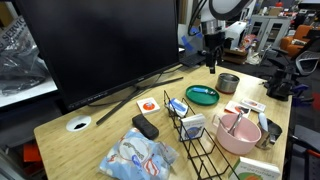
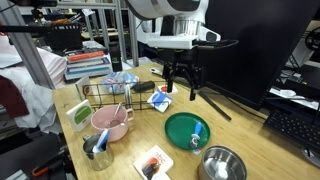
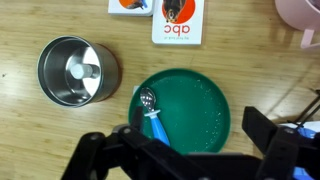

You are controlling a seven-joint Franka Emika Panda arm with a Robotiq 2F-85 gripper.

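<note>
My gripper is open over the green plate (image 3: pixel 207 108), with nothing between its fingers. A spoon with a blue handle (image 3: pixel 157 127) lies on the plate, towards its left side in the wrist view. Beside the plate stands a metal pot (image 3: pixel 104 75) with something pale inside. In exterior view 1, the gripper (image 1: pixel 210 63) hangs well above the table near the plate (image 1: pixel 202 97) and pot (image 1: pixel 229 84). Exterior view 2 shows the open gripper (image 2: pixel 180 90) higher than the plate (image 2: pixel 180 138).
A black wire rack (image 1: pixel 205 150) and a pink bowl (image 1: pixel 238 137) stand near the plate. Picture cards (image 3: pixel 178 22) lie beside it. A large monitor (image 1: pixel 115 45) rises behind the table. Bare wood (image 1: pixel 85 145) shows at the left.
</note>
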